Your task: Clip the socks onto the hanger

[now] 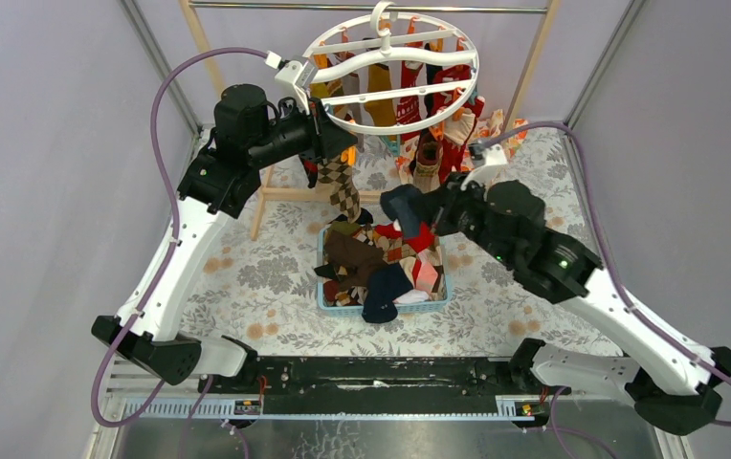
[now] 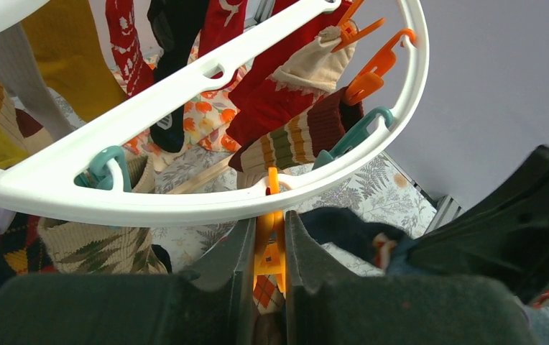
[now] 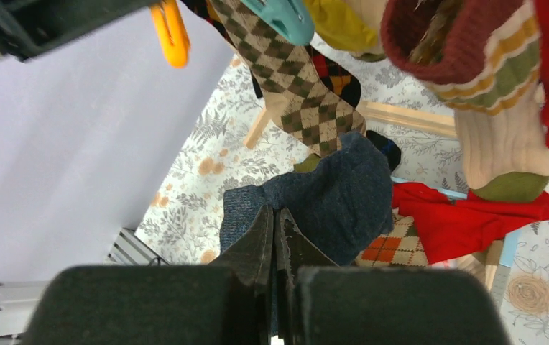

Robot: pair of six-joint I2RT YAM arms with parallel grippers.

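Note:
At the front of the white round hanger (image 1: 398,129), my left gripper is shut on an orange clip (image 2: 277,233) hanging from the rim. My right gripper is shut on a dark blue sock (image 3: 329,198), whose cloth spreads out above and beside the fingertips. In the top view this sock (image 1: 402,208) is in the air below the hanger, above the basket's far side. Several socks hang from the hanger's clips, among them a brown checkered sock (image 3: 300,86) and a striped one with a dark red cuff (image 3: 473,50).
A light blue basket (image 1: 423,307) full of loose socks stands on the patterned floor. A wooden rack with a metal rail (image 1: 371,9) carries the hanger. Teal clips (image 2: 358,136) and hung socks crowd the space around the left gripper.

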